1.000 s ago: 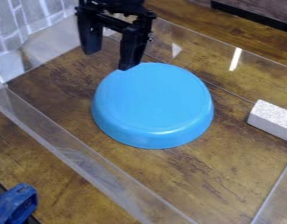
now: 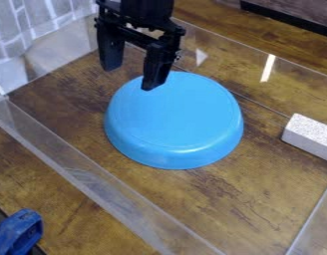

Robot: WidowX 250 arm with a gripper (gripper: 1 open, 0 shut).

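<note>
My black gripper point(image 2: 135, 62) hangs at the top centre of the view, its two fingers apart and pointing down, with nothing visible between them. It is just above and behind a large blue round disc point(image 2: 171, 116), which lies on the wooden floor of a clear-walled tray.
A white block point(image 2: 310, 136) lies at the right edge. A blue object point(image 2: 15, 232) sits at the lower left, outside the clear wall. Bare wood point(image 2: 60, 90) shows left of the disc and below it.
My gripper has moved a little to the right and slightly down in the view. The blue disc and white block have not moved.
</note>
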